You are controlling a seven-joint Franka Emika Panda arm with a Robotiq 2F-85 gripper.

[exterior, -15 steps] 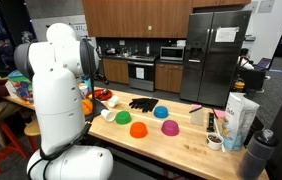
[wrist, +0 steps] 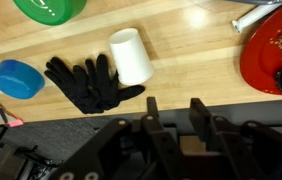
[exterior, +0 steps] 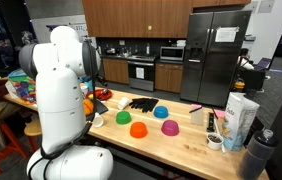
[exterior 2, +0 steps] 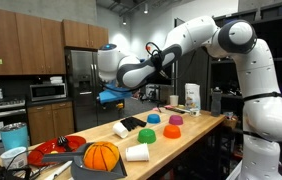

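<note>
My gripper is part open in the wrist view, its two dark fingers apart and nothing between them. Its fingertips appear over the table's edge. Ahead of them, a white cup (wrist: 130, 57) rests on the wood next to a pair of black gloves (wrist: 89, 86). A green bowl (wrist: 49, 8) and a blue bowl (wrist: 19, 78) lie farther left. At the right is a red plate (wrist: 271, 62) with a dark item on it. A second white cup (exterior 2: 137, 153) lies near the orange ball (exterior 2: 102, 157) in exterior view 2.
An orange bowl (exterior: 138, 130) and a magenta bowl (exterior: 170, 129) occupy the table's middle. Toward the far end stand a grey canister (exterior: 258, 154) and a white package (exterior: 238, 118). Bare wood lies between the bowls and these items.
In exterior view 1 the upper arm and gripper have shifted a little to the right. Bowls and gloves appear unmoved.
</note>
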